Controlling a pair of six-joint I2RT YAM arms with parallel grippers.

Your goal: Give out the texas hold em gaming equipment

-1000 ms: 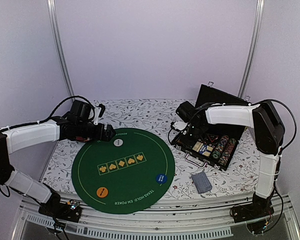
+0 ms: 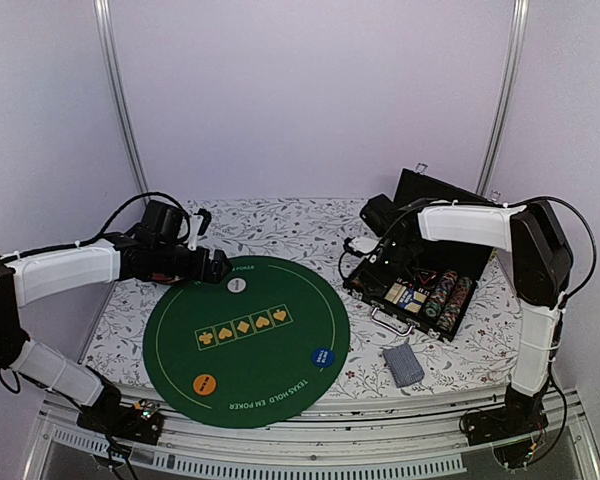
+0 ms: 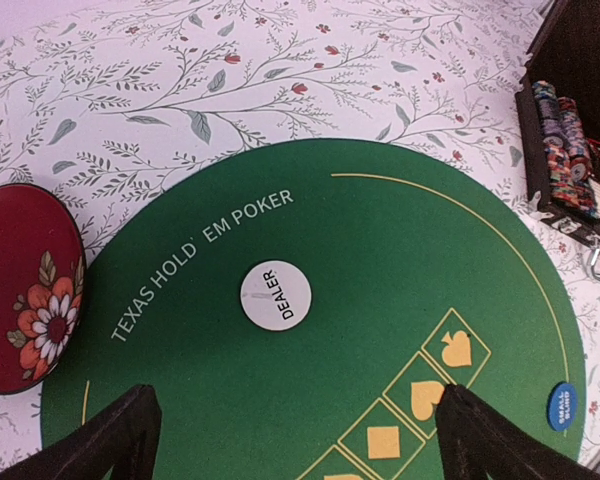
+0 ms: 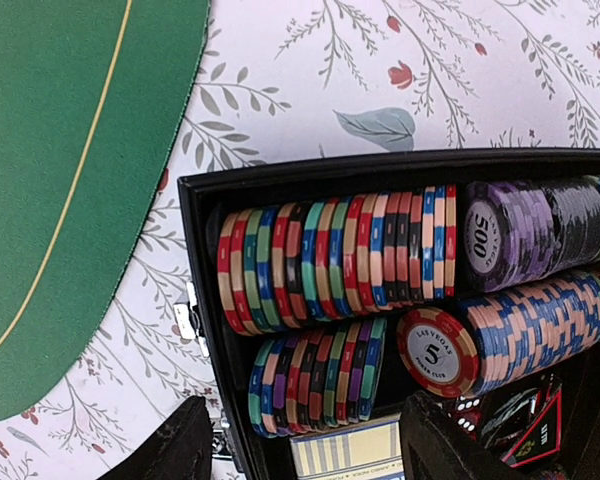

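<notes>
The black chip case (image 2: 435,325) stands with its lid up on the right side of the table. Rows of poker chips (image 4: 340,260) in mixed colours fill its slots, and a shorter mixed stack (image 4: 315,378) lies in the second row. Over that case hangs my right gripper, open, its fingers (image 4: 175,445) apart. Above the far left edge of the round green poker mat (image 2: 245,350) my left gripper stands open and empty. On the mat are a white dealer button (image 3: 276,296), a blue blind button (image 2: 322,357) and an orange button (image 2: 204,384).
A blue-backed card deck (image 2: 403,365) lies on the floral cloth in front of the case. Yellowish card packs (image 2: 407,297) sit inside the case. A dark red floral object (image 3: 30,290) borders the mat near my left gripper. The mat's middle is clear.
My right gripper has shifted slightly to the right over the case. The left arm, the mat and the buttons have stayed put.
</notes>
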